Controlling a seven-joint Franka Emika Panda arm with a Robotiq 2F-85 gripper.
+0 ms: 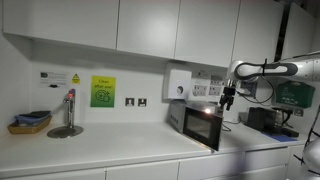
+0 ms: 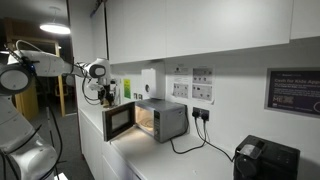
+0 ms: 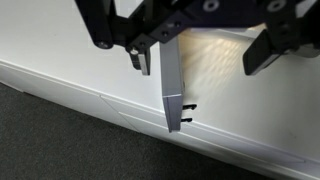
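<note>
A microwave [image 2: 170, 120] stands on the white counter with its door swung wide open. The dark door [image 1: 202, 127] juts out toward the front of the counter in exterior view 1. Above and behind the door there, my gripper [image 1: 228, 101] points downward. Looking down in the wrist view, my gripper is open, its dark fingers [image 3: 265, 50] well apart. The grey edge of the door [image 3: 172, 85] shows between and below the fingers, nearer the left one. Whether either finger touches the door cannot be told.
A tap [image 1: 69, 112] and a blue-and-wood tray stack [image 1: 30, 122] stand at the left of the counter. A black appliance [image 2: 265, 158] is beyond the microwave. Cupboards hang above; the counter's middle is clear.
</note>
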